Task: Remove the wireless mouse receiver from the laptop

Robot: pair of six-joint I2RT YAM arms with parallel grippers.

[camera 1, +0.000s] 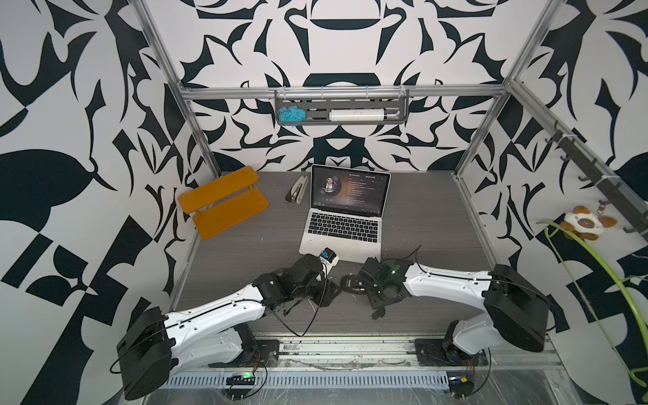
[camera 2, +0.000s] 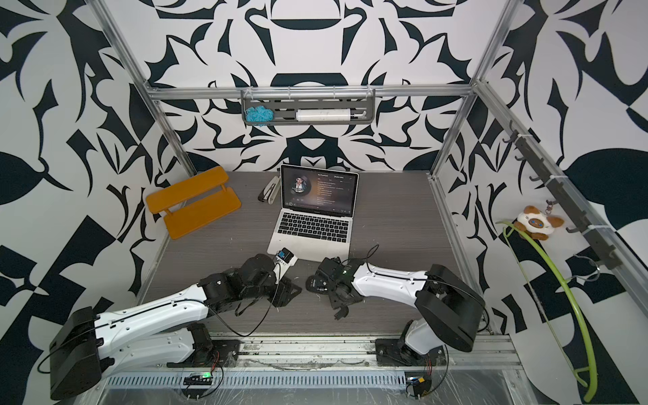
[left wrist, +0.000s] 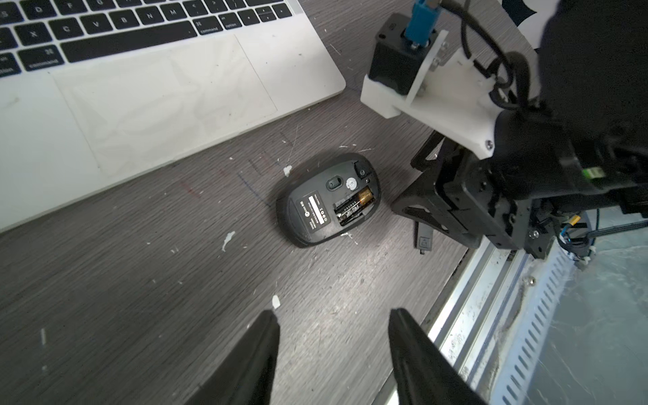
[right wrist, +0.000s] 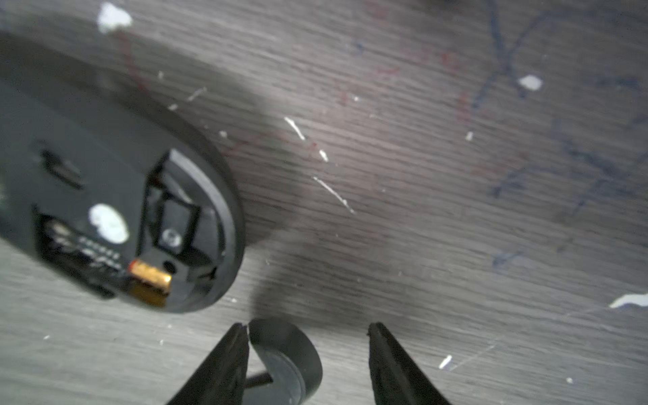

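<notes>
The silver laptop (camera 1: 342,247) stands open at the middle of the desk. In front of it the black mouse (left wrist: 330,200) lies upside down, its battery bay open with a battery inside. My left gripper is open and empty, on the near side of the mouse. Beside the mouse, my right gripper is part open over a dark curved piece (right wrist: 294,361), which looks like the mouse's battery cover. That piece shows between the fingers from above; whether they touch it I cannot tell. The battery cover can be made out.
An orange stand (camera 1: 233,211) and a stapler (camera 1: 297,189) stand left of the laptop. The desk right of the laptop (camera 1: 425,216) is clear. Both arms are close together at the front, with the mouse between the grippers.
</notes>
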